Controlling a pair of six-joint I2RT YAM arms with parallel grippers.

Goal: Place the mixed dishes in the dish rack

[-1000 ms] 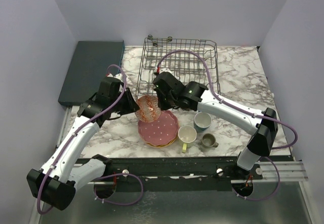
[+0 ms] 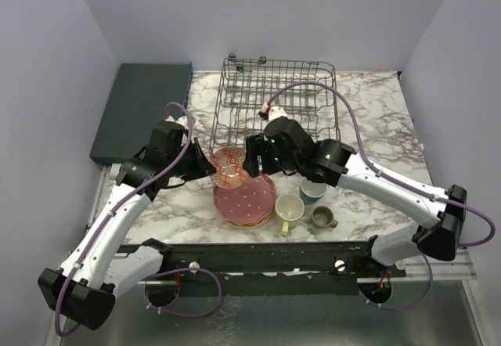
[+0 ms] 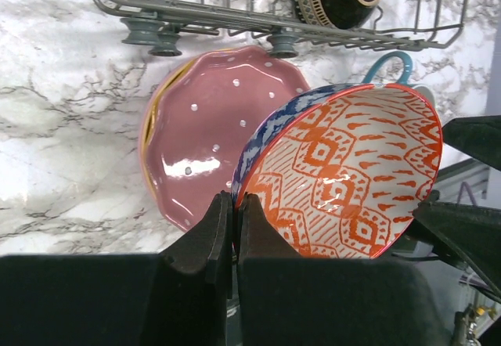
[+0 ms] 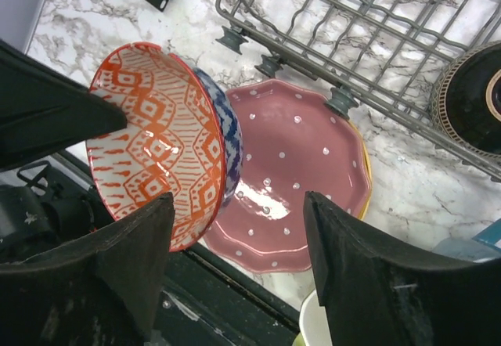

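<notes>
A bowl with an orange-and-white patterned inside (image 2: pixel 229 167) and a blue-patterned outside hangs tilted above the pink scalloped plate (image 2: pixel 245 201). My left gripper is shut on its rim, which shows at the fingertips in the left wrist view. On the bowl's other side, my right gripper stands open; the bowl's edge lies close to one of its fingers (image 4: pixel 149 232), and whether they touch is unclear. The wire dish rack (image 2: pixel 338 119) is at the back, with a dark bowl (image 4: pixel 470 103) in it, partly behind the right arm in the top view.
To the plate's right stand a white cup with a yellow-green handle (image 2: pixel 290 207), a white-and-blue cup (image 2: pixel 313 188) and a grey mug (image 2: pixel 322 217). A yellow rim shows under the pink plate. A dark flat box (image 2: pixel 141 115) lies back left. The right-hand counter is otherwise clear.
My right arm has shifted to the right, and its gripper now stands a little farther from the bowl. The left arm and bowl have barely moved.
</notes>
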